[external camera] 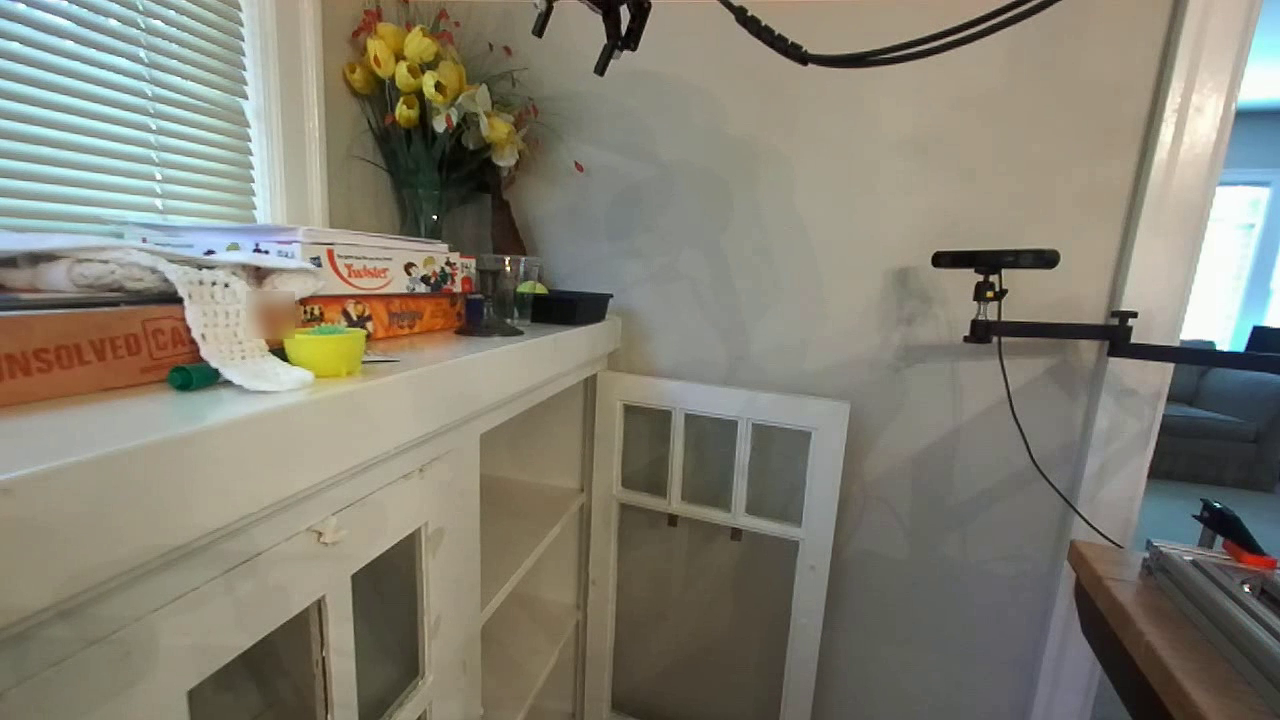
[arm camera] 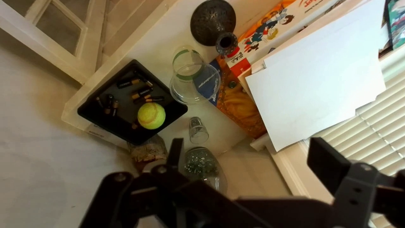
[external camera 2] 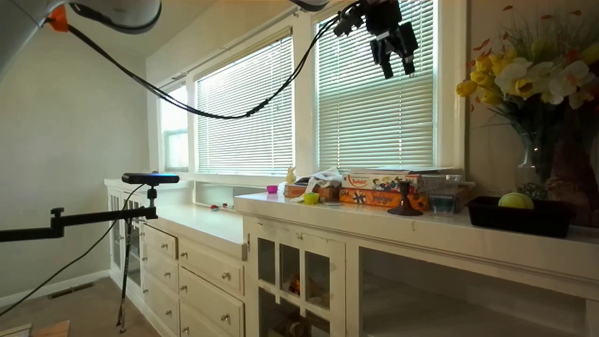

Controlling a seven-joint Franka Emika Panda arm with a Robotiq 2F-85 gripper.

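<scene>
My gripper (external camera 2: pixel 399 75) hangs high above the counter, its fingers apart and nothing between them. In exterior view 1 only the tips of the gripper (external camera: pixel 572 50) show at the top edge. Below it, the wrist view shows a black tray (arm camera: pixel 125 81) holding a yellow-green tennis ball (arm camera: pixel 151 116) and several batteries (arm camera: pixel 143 93). Beside the tray are clear plastic cups (arm camera: pixel 193 83), a small glass (arm camera: pixel 198 131) and a dark candlestick (arm camera: pixel 212 22). A yellow bowl (external camera: pixel 325 352) with something green inside stands farther along the counter.
Game boxes (external camera: pixel 381 270) are stacked by the window, a white sheet (arm camera: pixel 319 76) on top. A tall flower vase (external camera 2: pixel 528 165) fills the corner. One cabinet door (external camera: pixel 828 480) stands open, its shelves bare where visible. Clear air lies between gripper and counter.
</scene>
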